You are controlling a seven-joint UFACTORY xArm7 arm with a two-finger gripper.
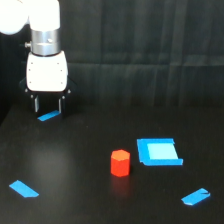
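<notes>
My gripper hangs above the dark table at the back left, its two dark fingers apart. Nothing shows between them. Below and behind them lies a strip of blue tape on the table. A red block, with a many-sided outline, stands right of the table's middle. Beyond it, to the right, a pale square is framed with blue tape. The gripper is well away from both.
More blue tape pieces lie on the table: one strip at the front left and another at the front right. A dark curtain closes off the back. The table's middle is mostly clear.
</notes>
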